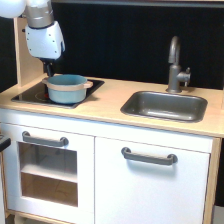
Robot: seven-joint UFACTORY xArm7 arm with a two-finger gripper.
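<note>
A blue-grey pot (pixel 68 96) with a pale rim rests on the black stovetop (pixel 33 94) at the left of the counter. The white robot arm (pixel 44 38) comes in from the top left. Its dark gripper (pixel 48 70) points down at the pot's left back side, close to the rim. Whether the fingers touch the pot cannot be made out, and they are too small and dark to show how they stand.
A steel sink (pixel 165 104) with a dark faucet (pixel 177 68) occupies the right side of the wooden counter (pixel 108 105). Between stove and sink the countertop is clear. Below are a cabinet (pixel 49 190) with a closed, windowed door and a white door (pixel 135 192).
</note>
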